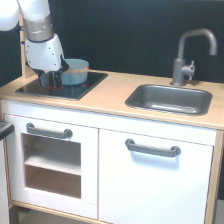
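Note:
My gripper [50, 79] reaches down over the black stovetop [78, 92] at the left end of the counter. Its dark fingers are small and blurred, so whether they are open or shut does not show. Just to their right, a light blue pot [76, 72] sits upright towards the back of the stovetop. The fingertips are close to the pot's left side, and I cannot tell whether they touch it.
A steel sink [170, 98] with a grey faucet [188, 62] is set into the right of the wooden counter [112, 92], whose middle is bare. Below are two white doors with dark handles [152, 149]; the left one has a window.

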